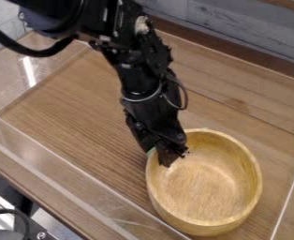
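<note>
My black gripper [160, 148] reaches down from the top left to the upper left rim of a tan oval bowl [213, 187]. Its fingertips are low beside that rim, partly hiding a small green object [150, 156] just outside the bowl. Whether anything is between the fingers is hard to see. The bowl's inside looks empty.
The wooden table [62, 122] is otherwise clear to the left and behind the bowl. A pale wall runs along the back. Clear strips line the table's edges, and a dark cable is at the bottom left.
</note>
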